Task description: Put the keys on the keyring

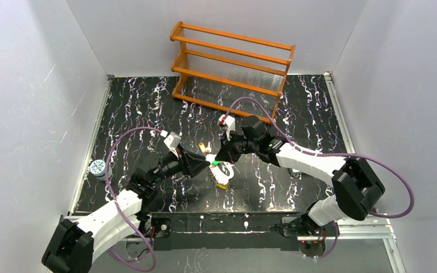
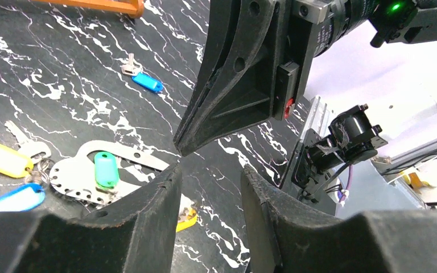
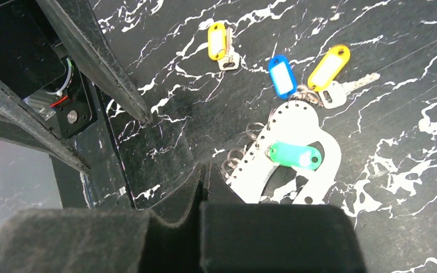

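Note:
The white keyring plate (image 3: 296, 116), pierced with holes and carrying small metal rings, lies on the dark marbled table. A yellow-tagged key (image 3: 330, 68) and a blue tag (image 3: 283, 77) gather at its far end, by a ring. Across the plate rests a green tag (image 3: 296, 154); no key shows on it. Both grippers are above the plate. My left gripper is open, with empty space between its fingertips. My right gripper is shut, its tips together near the left one; I can make out nothing between them.
Apart from the plate lie a yellow-tagged key (image 3: 216, 41) and a blue-tagged key (image 2: 147, 82). At the back stands a wooden rack (image 1: 233, 57); a round white-lidded jar (image 1: 97, 168) is at the far left.

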